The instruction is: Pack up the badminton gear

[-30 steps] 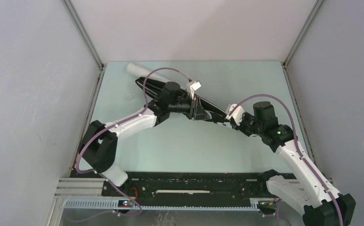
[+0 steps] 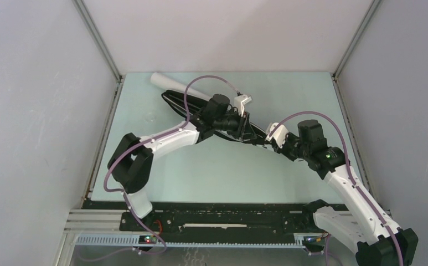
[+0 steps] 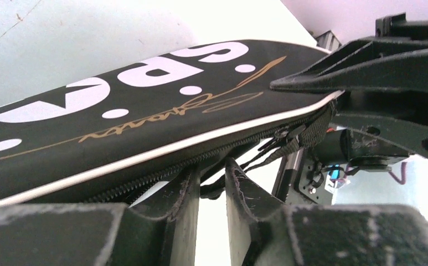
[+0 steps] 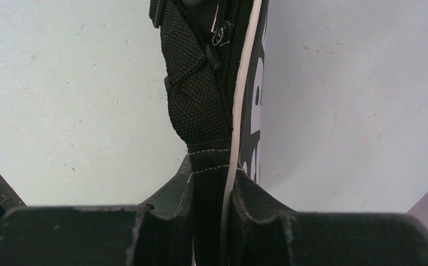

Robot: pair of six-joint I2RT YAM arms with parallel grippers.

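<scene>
The black racket bag [image 3: 161, 119] with white lettering stretches diagonally across the table in the top view, partly covered by my left arm. My right gripper is shut on its narrow end, where the white piping and dark fabric run between the fingers. Further along the bag, my left gripper [image 2: 250, 138] is beside the zipped edge. Its fingertips [image 3: 186, 194] are slightly apart, and a dark cord end [image 3: 214, 191] shows in the gap without being clamped. The zipper slider [image 3: 281, 133] is near the right gripper. What lies inside the bag is hidden.
A white tube [image 2: 164, 82] lies behind the bag at the back left. The two grippers are very close to each other. The front of the pale table [image 2: 217, 177] is clear, and walls stand on both sides.
My left gripper has moved right along the bag, towards the right gripper. The right arm stays in place at the bag's narrow end.
</scene>
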